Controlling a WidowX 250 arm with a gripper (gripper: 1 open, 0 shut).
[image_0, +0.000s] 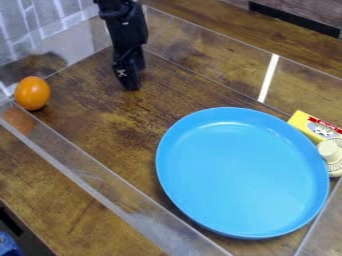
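Observation:
My black gripper hangs at the back of the wooden surface in the camera view, upper middle left, its fingers pointing down. It is dark and small, so whether it is open or shut is unclear. An orange fruit sits at the left. A large blue plate fills the lower right.
At the right edge lie a yellow box and a cream round object. Clear plastic walls run along the left and lower sides. The middle of the surface between fruit and plate is bare.

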